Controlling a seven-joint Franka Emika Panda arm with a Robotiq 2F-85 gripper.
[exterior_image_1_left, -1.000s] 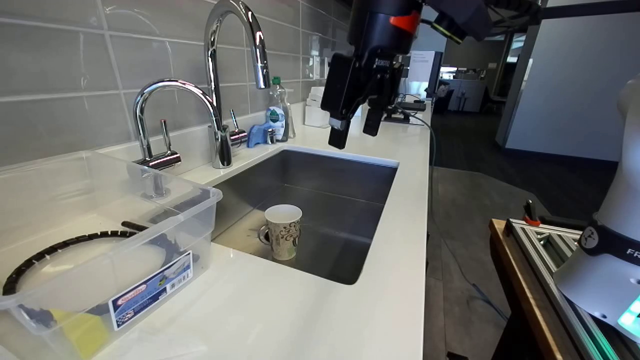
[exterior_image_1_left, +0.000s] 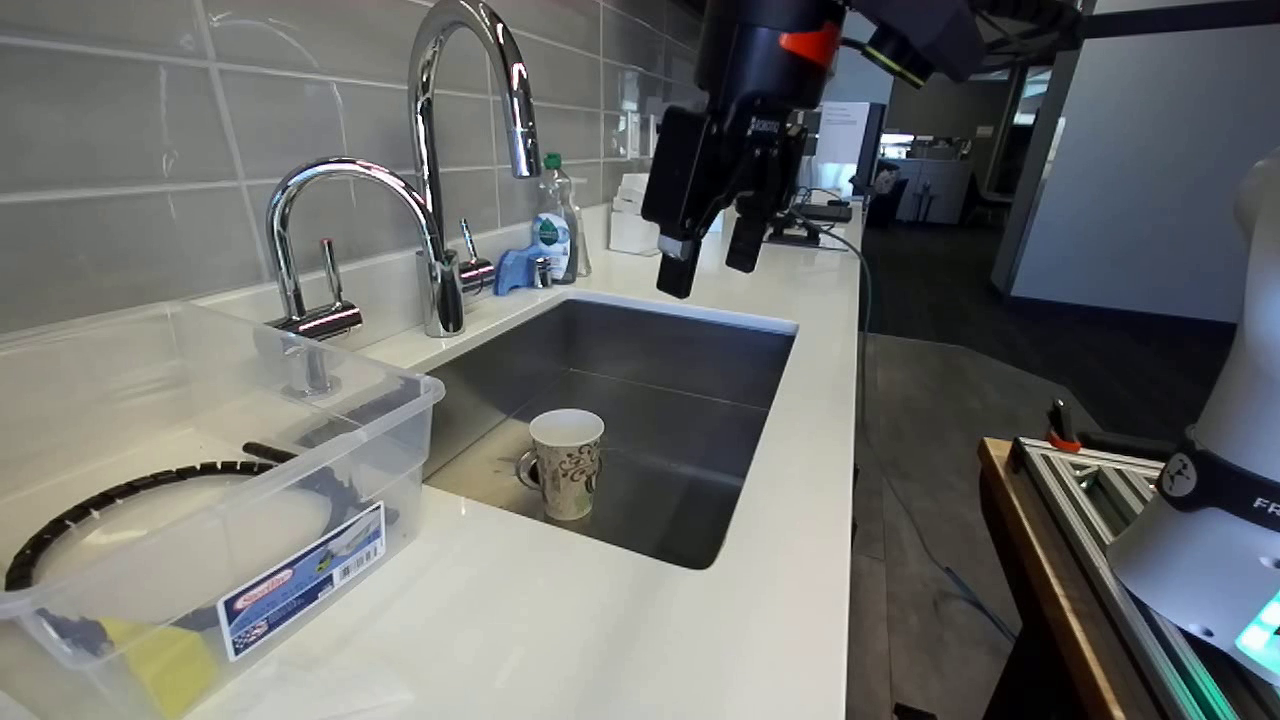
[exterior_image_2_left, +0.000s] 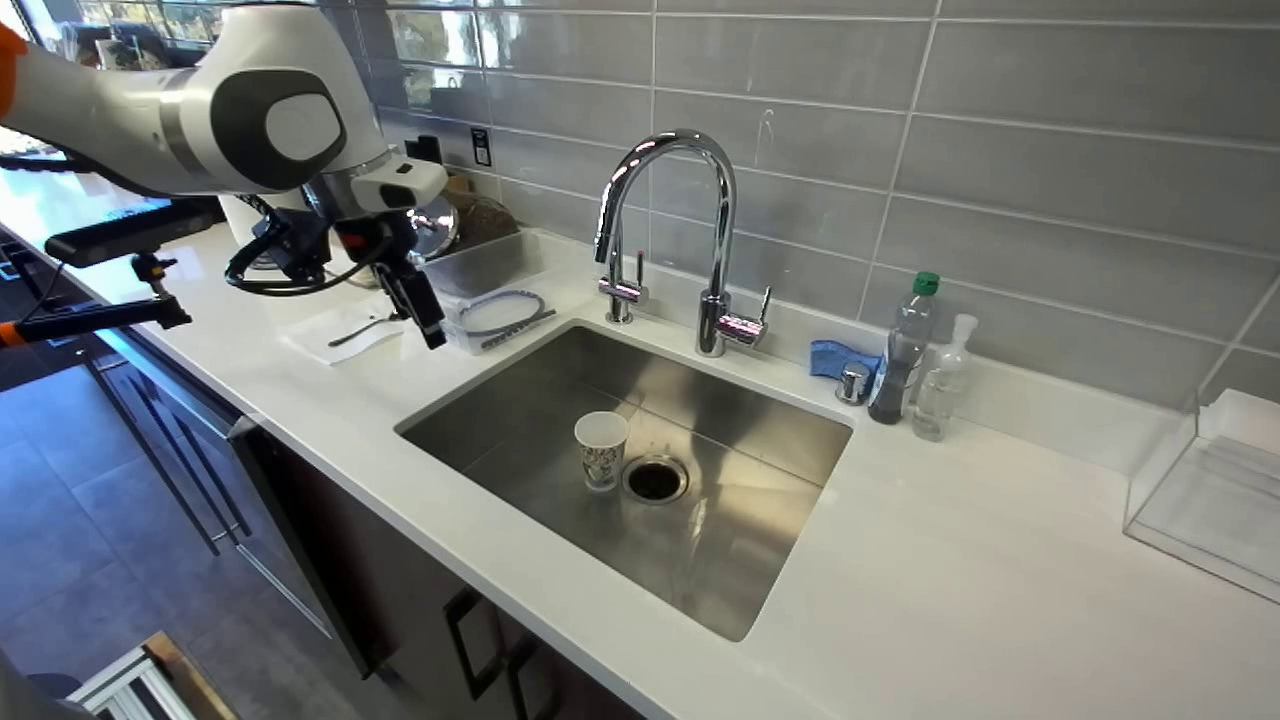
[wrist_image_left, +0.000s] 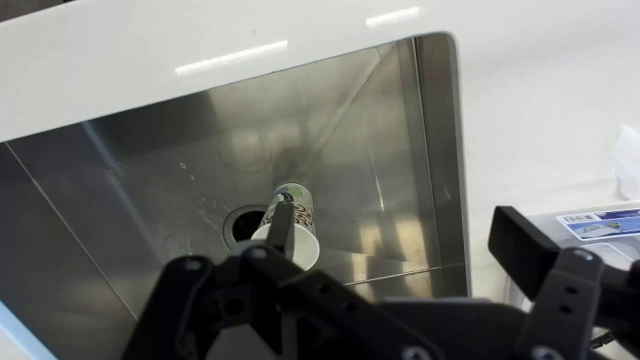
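A white paper cup with a dark and green leafy print (exterior_image_1_left: 565, 474) stands upright in the steel sink (exterior_image_2_left: 732, 564). It is right beside the round drain (exterior_image_2_left: 655, 480). My gripper (exterior_image_1_left: 710, 259) hangs well above the sink, its two black fingers spread apart with nothing between them. In the wrist view, one finger (wrist_image_left: 280, 228) overlaps part of the cup (wrist_image_left: 306, 247), while the other finger (wrist_image_left: 520, 249) lies over the counter side. The gripper touches neither the cup nor the sink. Some of the cup's wall is hidden behind that nearer finger.
Two chrome faucets, one tall (exterior_image_2_left: 720, 228) and one shorter (exterior_image_1_left: 314, 240), rise behind the sink. A green-capped soap bottle (exterior_image_2_left: 902, 348), a clear bottle (exterior_image_2_left: 944, 382) and a blue sponge (exterior_image_2_left: 840, 358) stand behind it too. A clear plastic bin (exterior_image_1_left: 414, 408) holds a coiled hose. Front counter is bare.
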